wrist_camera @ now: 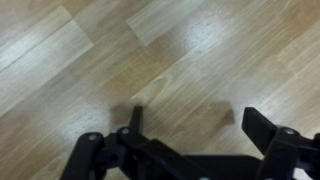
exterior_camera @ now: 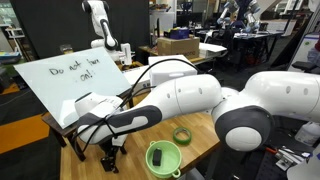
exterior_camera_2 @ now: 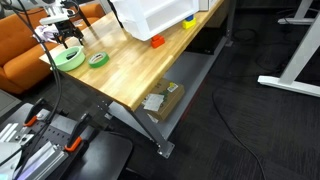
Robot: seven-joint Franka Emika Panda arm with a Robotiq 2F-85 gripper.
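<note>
My gripper stands open in the wrist view, its two dark fingers wide apart over bare wood with nothing between them. In exterior view 1 the gripper [exterior_camera: 110,163] points down close to the tabletop at the left, a short way left of a green bowl [exterior_camera: 173,168]. Inside that bowl lies a dark object [exterior_camera: 156,157]. A green roll of tape [exterior_camera: 182,135] lies behind the bowl, to its right. Exterior view 2 shows the same bowl [exterior_camera_2: 62,60] and tape [exterior_camera_2: 98,60] near the table's edge.
A large white board with handwriting [exterior_camera: 80,85] stands behind the arm. In exterior view 2 a white bin [exterior_camera_2: 158,14], a red block [exterior_camera_2: 158,41] and a yellow-and-blue item [exterior_camera_2: 188,20] sit farther along the table [exterior_camera_2: 135,75]. Bare wood lies below my gripper.
</note>
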